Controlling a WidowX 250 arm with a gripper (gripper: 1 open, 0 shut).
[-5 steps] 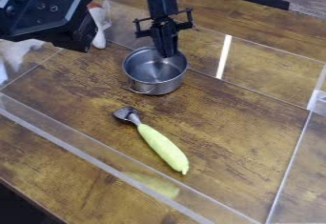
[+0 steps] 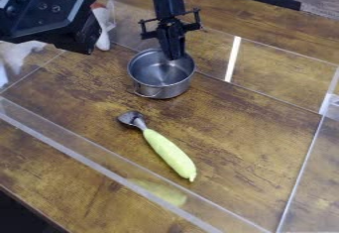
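Note:
A dark arm reaches down from the top of the camera view, its gripper [image 2: 172,51] pointing down at the far rim of a steel bowl [image 2: 161,80]. The fingertips are close together and look shut; whether they touch the rim I cannot tell. In front of the bowl lies a utensil with a pale yellow-green handle [image 2: 171,153] and a short metal head [image 2: 131,119], angled toward the lower right.
The wooden table [image 2: 252,128] is mostly bare on the right and lower left, crossed by clear edges and a white strip [image 2: 233,60]. A whitish object [image 2: 16,55] sits at the far left, beside dark equipment.

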